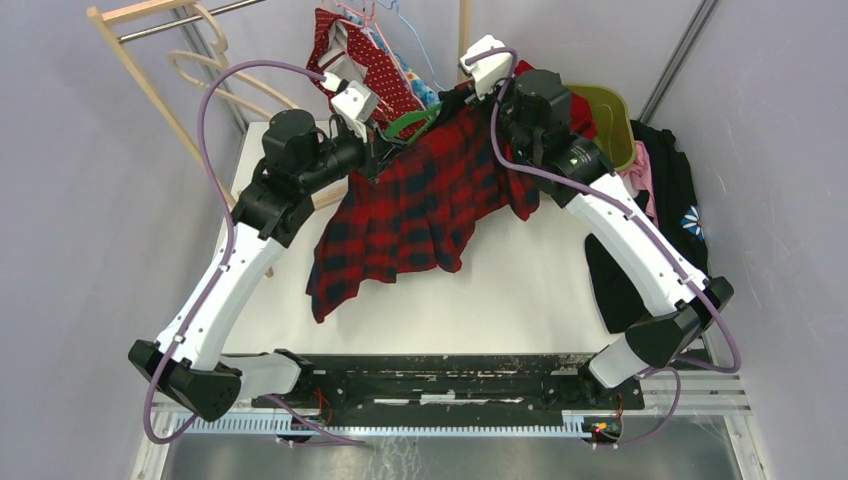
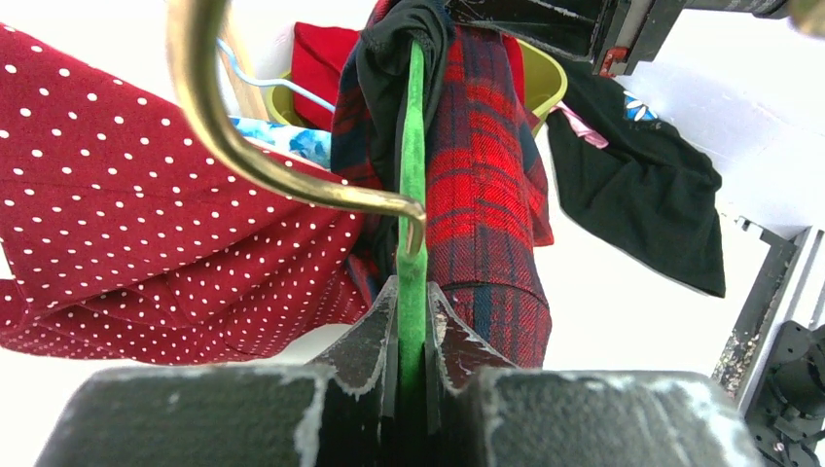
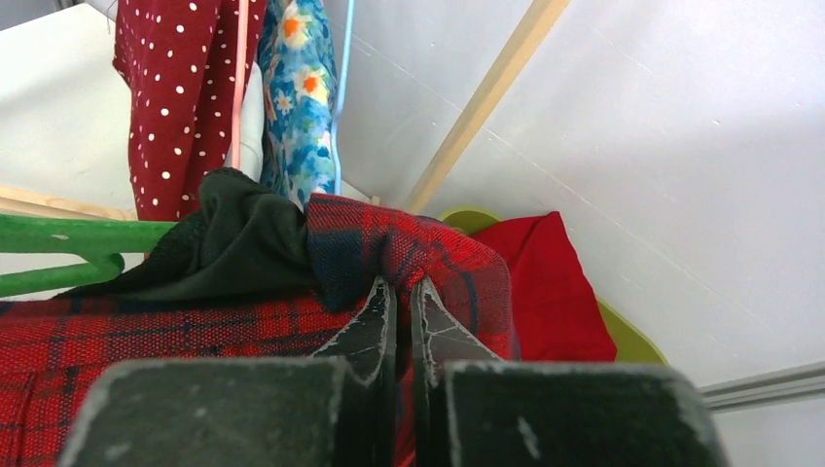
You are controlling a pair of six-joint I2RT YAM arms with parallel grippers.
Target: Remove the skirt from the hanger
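Note:
A red and navy plaid skirt (image 1: 415, 215) hangs between my two arms, its lower edge spread over the white table. The green hanger (image 2: 412, 165) has its gold hook (image 2: 263, 175) turned toward the left wrist camera. My left gripper is shut on the hanger near the base of that hook. The hanger's far end (image 3: 88, 235) runs into the skirt's dark waistband (image 3: 238, 238) and is hidden there. Beside that end, my right gripper is shut on a gathered fold of the plaid cloth.
A wooden rack (image 1: 150, 85) stands at the back left. On it hang a red polka-dot garment (image 3: 175, 97) and a blue floral one (image 3: 297, 97). An olive basket (image 1: 615, 125) with red cloth and a black garment (image 1: 615, 290) lie at the right. The front of the table is clear.

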